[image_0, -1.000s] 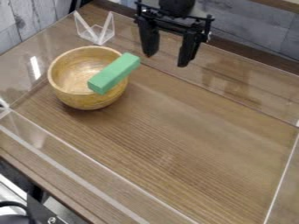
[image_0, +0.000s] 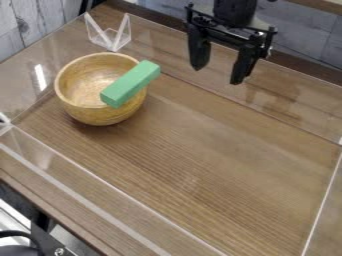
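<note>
A wooden bowl (image_0: 83, 100) sits on the left of the wooden table, with a green block (image_0: 130, 85) resting tilted in it and over its right rim. My black gripper (image_0: 221, 62) hangs over the back middle of the table, to the right of the bowl and apart from it. Its two fingers are spread, with nothing visible between them.
A small white wire-like object (image_0: 110, 36) stands at the back left. The front and right of the table (image_0: 214, 180) are bare. A tiled wall runs along the back.
My gripper has shifted a little to the right over the last second. The bowl and green block look unchanged.
</note>
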